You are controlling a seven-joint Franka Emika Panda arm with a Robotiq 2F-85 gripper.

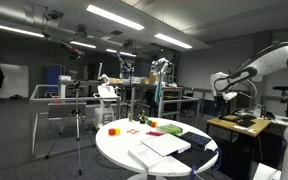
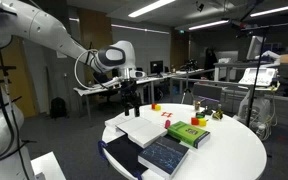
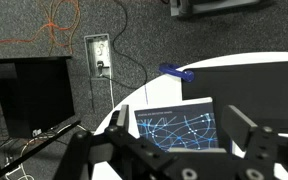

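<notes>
My gripper hangs in the air, pointing down, its two fingers spread apart at the bottom of the wrist view with nothing visible between them. Below it, partly covered by the fingers, lies a flat item with a blue patterned face [image 3: 176, 127] on the white table. In exterior view 2 the gripper [image 2: 132, 112] is at the near left, above the side of the round white table [image 2: 229, 160]. A white flat box or board [image 2: 142, 130], a dark patterned box [image 2: 164, 157] and a green box [image 2: 188, 134] lie there.
Small red and yellow objects [image 1: 114, 131] sit near the table's far side. A blue object [image 3: 177, 72] lies by a black sheet [image 3: 266, 92] in the wrist view. A tripod [image 1: 78, 125] stands left of the table. Bare tabletop shows at the right in exterior view 2.
</notes>
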